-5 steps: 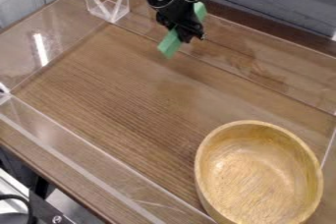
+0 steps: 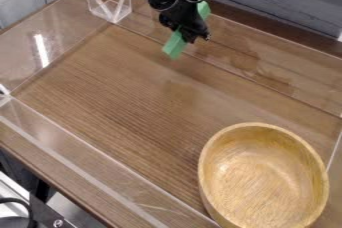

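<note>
The black robot gripper (image 2: pixel 185 28) hangs at the upper middle of the view, shut on a green object (image 2: pixel 174 44) just above the wooden table (image 2: pixel 120 112). A second green patch (image 2: pixel 203 8) shows behind the arm, partly hidden by it.
A large pale wooden bowl (image 2: pixel 263 177) sits at the lower right. A clear plastic container (image 2: pixel 110 3) stands at the upper left. The table's middle and left are bare. The table's left edge and some dark cables show at the lower left.
The gripper and the green object in it have barely moved over the last second. The bowl and container have not moved.
</note>
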